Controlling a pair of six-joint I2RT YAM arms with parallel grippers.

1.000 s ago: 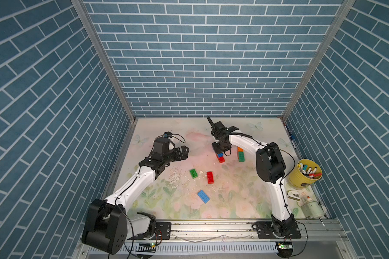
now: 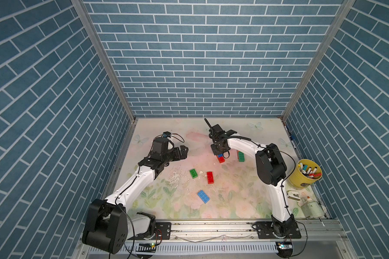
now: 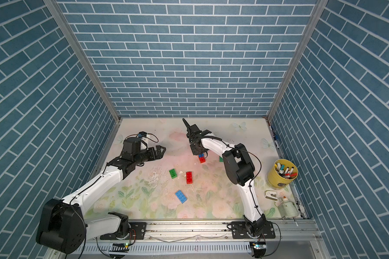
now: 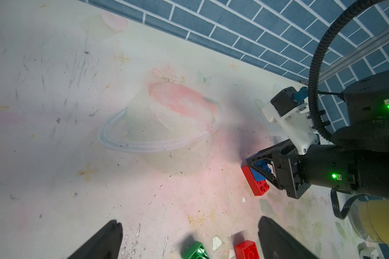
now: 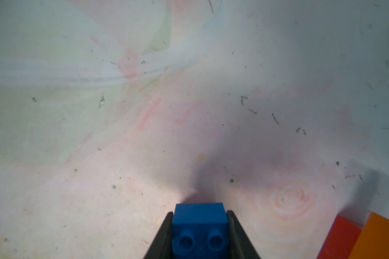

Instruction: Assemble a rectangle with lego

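My right gripper is shut on a dark blue brick (image 5: 200, 214). In the left wrist view this blue brick sits over a red brick (image 4: 258, 186); whether the two are pressed together I cannot tell. To the right, a green brick (image 2: 241, 157) stands beside the right arm, and an orange brick (image 5: 378, 237) with a red one (image 5: 341, 235) shows at the right wrist view's corner. My left gripper hangs open and empty, left of the bricks. A loose green brick (image 2: 193, 173), a red brick (image 2: 210, 177) and a light blue brick (image 2: 203, 196) lie nearer the front.
A yellow bucket of markers (image 2: 305, 173) stands at the far right, with a pale jug (image 2: 312, 208) in front of it. The table (image 2: 160, 207) is bare at front left and at the back.
My right gripper has shifted slightly left and toward the front, hiding the orange brick from the top left view. The left arm has barely moved; the loose bricks stay put.
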